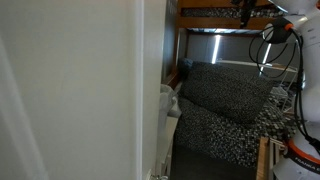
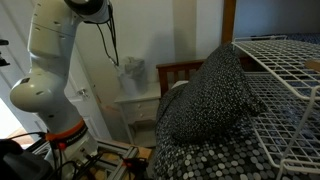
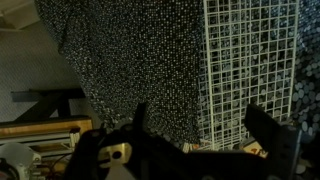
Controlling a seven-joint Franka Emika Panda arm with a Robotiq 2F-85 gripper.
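From above, the wrist view looks down past my gripper, whose two dark fingers stand wide apart with nothing between them. A dark speckled cloth [image 3: 140, 55] fills much of the space beneath, left of a white wire rack [image 3: 250, 60]. In exterior view 1 the gripper [image 1: 244, 14] is a small dark shape at the top right, high over the same cloth [image 1: 225, 100]. Exterior view 2 shows the white arm [image 2: 55, 90] at the left; its gripper is out of that picture.
The wire rack [image 2: 285, 80] rises at the right in exterior view 2. White drawers [image 2: 139, 112] with a pale bag [image 2: 132, 74] on top stand by the wall. A large white panel [image 1: 75, 90] blocks the left of exterior view 1.
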